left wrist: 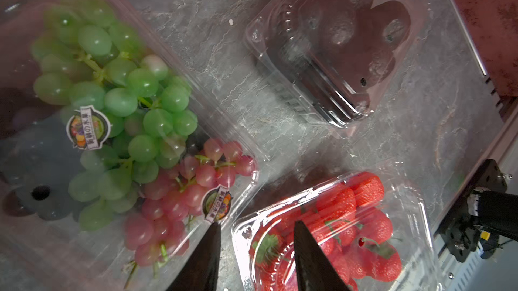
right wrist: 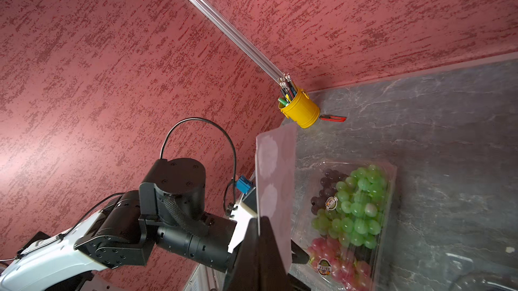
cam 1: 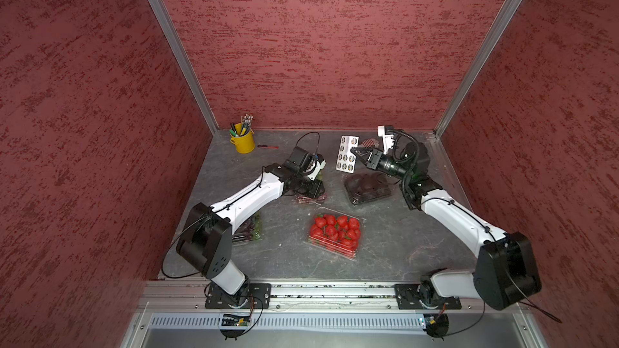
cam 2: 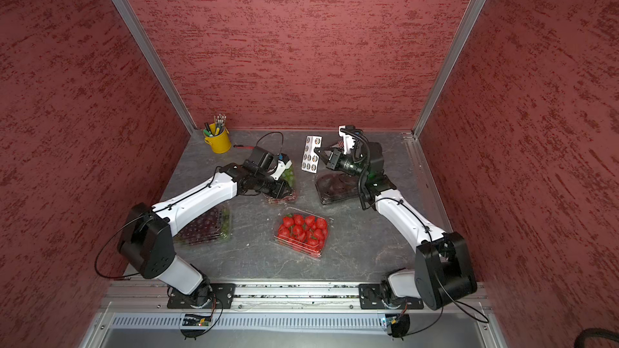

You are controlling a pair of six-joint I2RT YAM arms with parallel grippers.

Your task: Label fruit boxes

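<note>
A white label sheet point(cam 1: 346, 154) with several round labels is pinched at its edge by my right gripper point(cam 1: 354, 150), which is shut on it; the right wrist view shows the sheet point(right wrist: 276, 183) standing nearly edge-on. My left gripper is open, with nothing visible between its fingers. It hangs over the front of the mixed grape box point(cam 2: 289, 177). That clear box holds green, red and dark grapes, and two labels show on it, one over the green grapes point(left wrist: 88, 128) and one near its corner over the red ones point(left wrist: 217, 203).
A strawberry box point(cam 1: 335, 234) lies at the front middle. Behind it to the right is a dark fruit box point(cam 1: 366, 188). At the left sits a dark grape box point(cam 2: 205, 224), partly under the left arm. A yellow pen cup point(cam 1: 243, 142) and a red cutter point(right wrist: 333, 118) are at the back left.
</note>
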